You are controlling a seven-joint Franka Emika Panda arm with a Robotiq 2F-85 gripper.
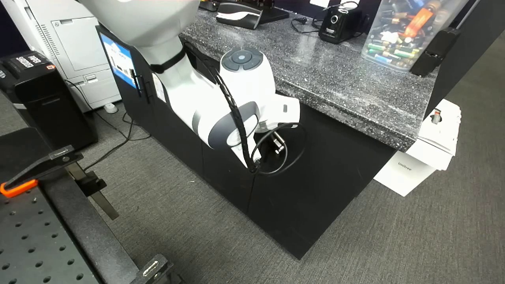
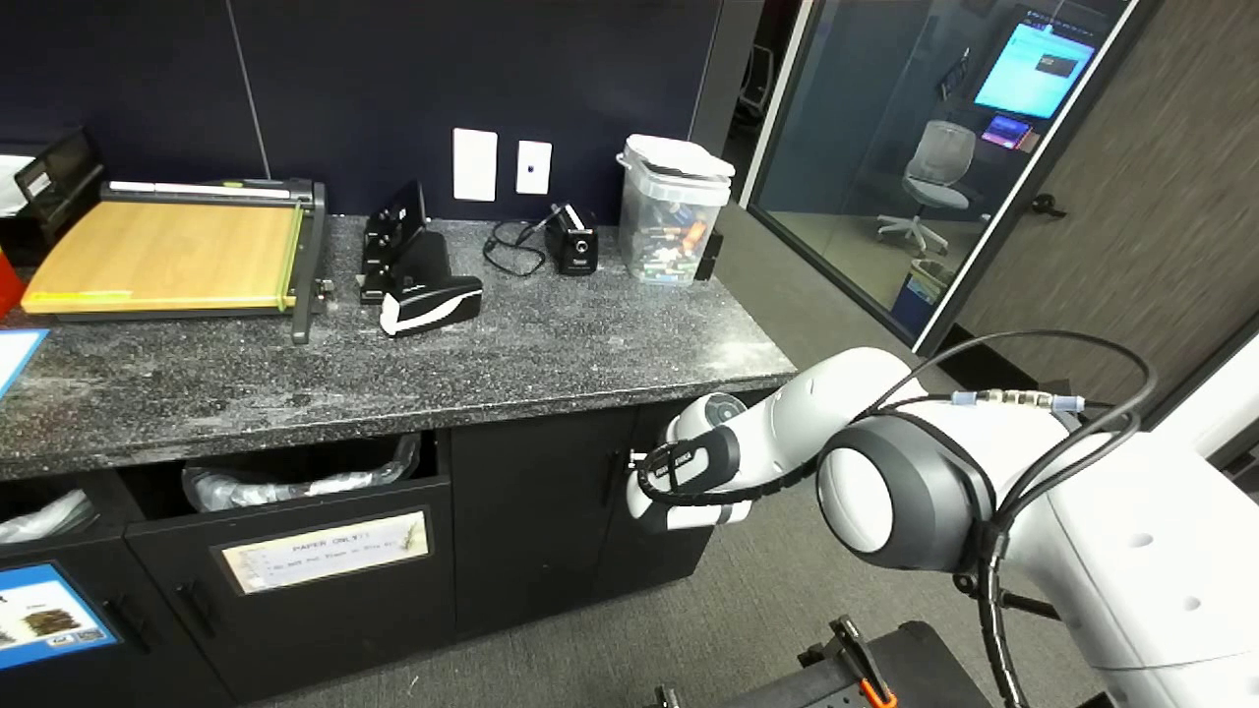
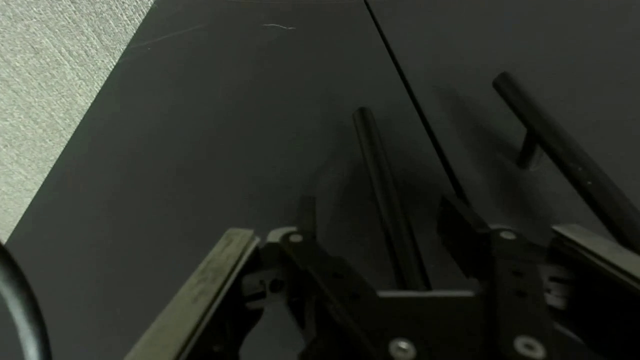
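Note:
A dark bar handle (image 3: 387, 192) stands out from the black cabinet door (image 3: 228, 120) in the wrist view. My gripper is open around that bar, one of its fingers (image 3: 307, 217) to the left and the other to the right. Gaps show on both sides, so the bar is not clamped. Across the door seam, a second bar handle (image 3: 570, 156) lies outside the fingers, to the right. In exterior view 1 the gripper (image 1: 278, 144) is close to the cabinet front below the counter edge, its fingertips hard to make out.
Above the arm juts the speckled counter (image 1: 331, 90), carrying a clear tub of batteries (image 1: 390, 52). A drawer (image 2: 295, 519) labelled for paper stands open to the left in exterior view 2. A cable (image 1: 284, 168) loops beside the gripper. Open carpet (image 1: 203, 227) lies before the cabinets.

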